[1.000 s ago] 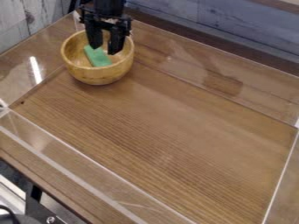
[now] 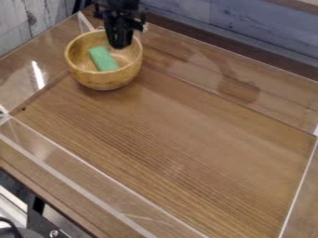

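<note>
A round wooden bowl (image 2: 104,80) sits at the upper left of the table, with a green block (image 2: 103,58) inside it, lying toward the left of the bowl. My dark gripper (image 2: 121,41) is over the back right rim of the bowl, above and behind the green block and apart from it. Its fingers are small and dark, and whether they are open or shut is unclear.
The wooden table (image 2: 187,158) is bare across the middle, right and front. A whitish wall runs behind at the upper left, and a blue-grey border runs along the back right.
My gripper has risen and drawn back from inside the bowl toward its back rim, leaving the green block more exposed.
</note>
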